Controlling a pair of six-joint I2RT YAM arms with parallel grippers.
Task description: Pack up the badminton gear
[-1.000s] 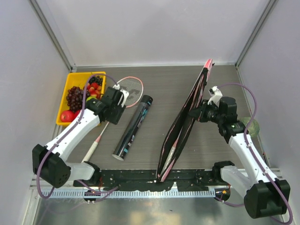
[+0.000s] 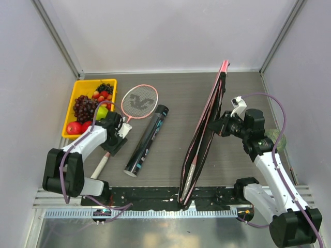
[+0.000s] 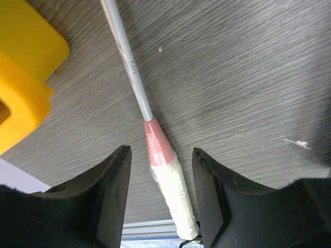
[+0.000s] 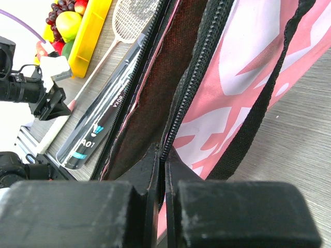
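Observation:
A badminton racket [image 2: 138, 101] lies on the left of the table; in the left wrist view its pink-and-white handle [image 3: 173, 189] lies beneath my open left gripper. My right gripper is shut on the zipper edge of the racket bag [image 4: 237, 77], a long black-and-pink case held lengthwise on the right, its near end over the table's front edge, with a light shaft showing inside in the top view. A black shuttlecock tube [image 2: 146, 141] lies between racket and bag.
A yellow crate of fruit [image 2: 69, 122] sits at the back left, close to the racket. A round green item [image 2: 276, 137] lies at the right wall behind the right arm. The back middle is clear.
My left gripper has moved toward the front-left, down along the racket toward its handle. My right gripper has shifted slightly, with the bag's lower end swinging a little right and nearer the front.

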